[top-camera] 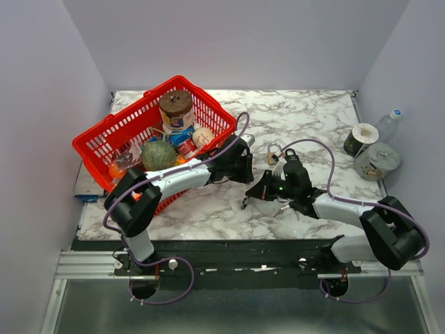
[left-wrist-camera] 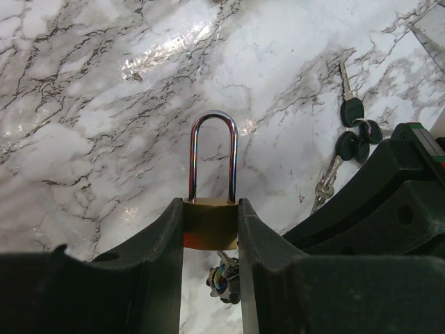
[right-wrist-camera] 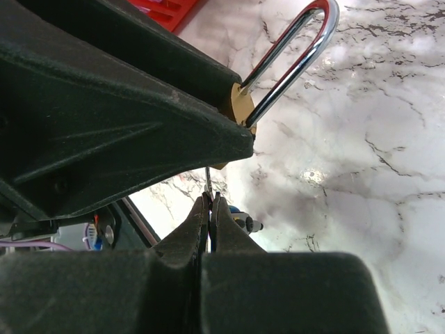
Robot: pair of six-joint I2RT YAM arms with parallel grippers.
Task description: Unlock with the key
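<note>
A brass padlock (left-wrist-camera: 211, 229) with a long steel shackle (left-wrist-camera: 214, 113) is clamped in my left gripper (top-camera: 245, 179), which is shut on its body. Both shackle legs meet the body. From the right, my right gripper comes in below the lock. A thin key (right-wrist-camera: 208, 179) rises from between its shut fingertips to the lock's underside; how deep it sits cannot be told. Dark and blue pieces on the key's ring (right-wrist-camera: 245, 221) hang beside the fingertips in the right wrist view. The key's head is mostly hidden by the fingers.
Another padlock (top-camera: 273, 154) lies on the marble table behind the grippers. A bunch of black-headed keys (left-wrist-camera: 354, 132) rests near the right arm. A full red basket (top-camera: 89, 142) fills the left side; cans (top-camera: 377, 161) stand far right.
</note>
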